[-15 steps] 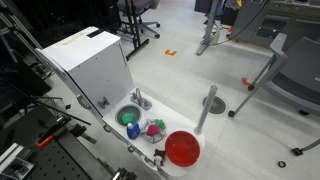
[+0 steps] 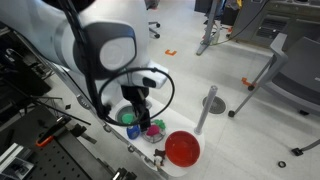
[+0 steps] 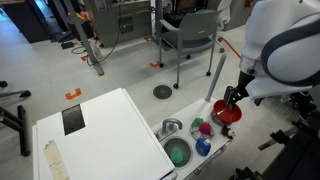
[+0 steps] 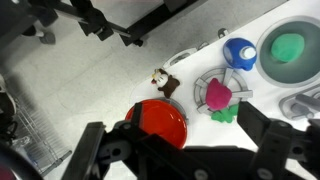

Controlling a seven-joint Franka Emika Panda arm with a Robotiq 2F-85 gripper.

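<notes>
My gripper is open, its two dark fingers wide apart with nothing between them. In the wrist view it hangs above the counter, with a red bowl (image 4: 160,123) nearer the left finger. Beside the bowl, a pink item (image 4: 218,95) lies on a round grey rack, with a green item (image 4: 226,114) next to it. Farther up are a blue round object (image 4: 240,53) and a sink basin (image 4: 308,68) holding a green object (image 4: 287,47). In exterior view 1 the red bowl (image 2: 183,149) stands to the right of my gripper.
A small brown-and-white figure (image 4: 165,82) lies by the counter edge. The faucet (image 3: 171,128) stands by the sink, and an upright grey post (image 2: 206,108) rises behind the bowl. A tall white box (image 3: 100,140) borders the sink. Open floor lies behind.
The arm was out of view a second ago, and now shows at the upper left. Now it has come over the counter, partly covering the sink. The counter objects look unmoved.
</notes>
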